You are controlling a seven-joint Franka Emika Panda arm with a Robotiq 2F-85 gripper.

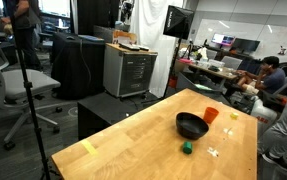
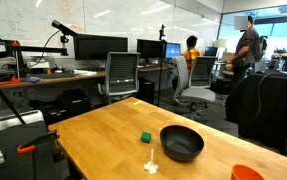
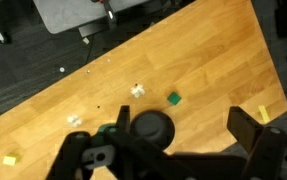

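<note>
In the wrist view my gripper stands open high over the wooden table, its dark fingers wide apart. A black bowl (image 3: 153,128) shows below, between the fingers and partly behind them. Just beyond it lies a small green block (image 3: 174,98). From the side, the bowl (image 1: 192,126) is upright, and the green block (image 1: 187,147) sits apart from it on bare wood. An orange cup (image 1: 211,115) stands behind the bowl; in the other exterior view the cup (image 2: 245,172) is cut off by the lower edge.
Small pale pieces lie scattered near the block, one of them a white piece (image 2: 151,163) standing out. A yellow strip (image 1: 88,147) marks one table corner. Much of the tabletop (image 1: 133,150) is clear. Office chairs and desks stand beyond it.
</note>
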